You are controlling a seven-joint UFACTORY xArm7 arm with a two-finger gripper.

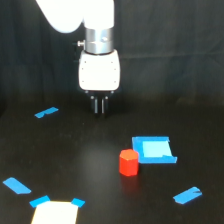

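A red block (129, 163) rests on the black table at the front edge of a blue-taped square, right of the middle. My gripper (100, 105) hangs from the white arm, behind and to the left of the block and well apart from it. Its two dark fingers point down with a small gap between them, and nothing shows in that gap.
Blue tape outlines a pale square (157, 148) beside the block. Blue tape strips lie at the left (17, 186), back left (46, 112) and right (187, 195). A cream patch (55, 213) edged by tape sits at front left. The table's middle is clear.
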